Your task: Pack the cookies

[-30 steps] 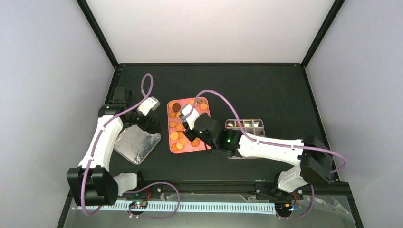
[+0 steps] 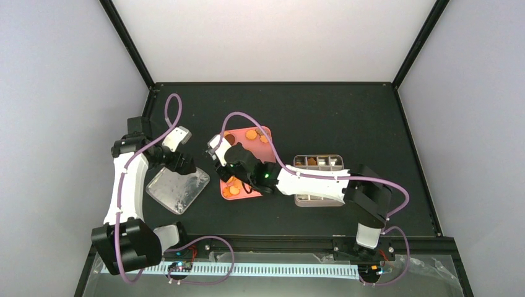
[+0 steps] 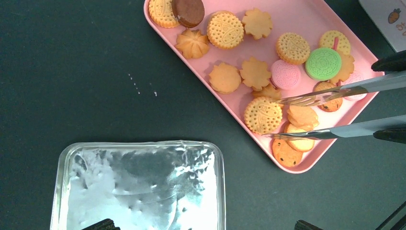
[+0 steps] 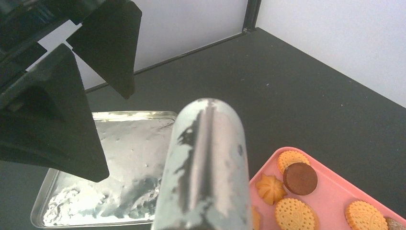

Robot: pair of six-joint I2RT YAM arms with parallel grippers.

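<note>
A pink tray point(image 3: 230, 96) holds assorted cookies: round, flower-shaped, chocolate, pink and green ones. Beside it lies a silver foil tray point(image 3: 143, 187). My left gripper point(image 2: 186, 167) is over the foil tray's back part; its fingertips barely show in the left wrist view. My right gripper point(image 2: 218, 168) hangs over the pink tray's left side, its metal prongs point(image 3: 335, 132) standing apart with nothing seen between them. In the right wrist view black fingers point(image 4: 62, 120), those of my left gripper, stand apart above the foil tray, empty.
A divided box point(image 2: 319, 202) stands at the right, partly under the right arm, with items in some compartments. The back of the dark table is clear. The side walls bound the work area.
My right arm has swung left across the pink tray toward the foil tray. My left arm has moved a little to the left.
</note>
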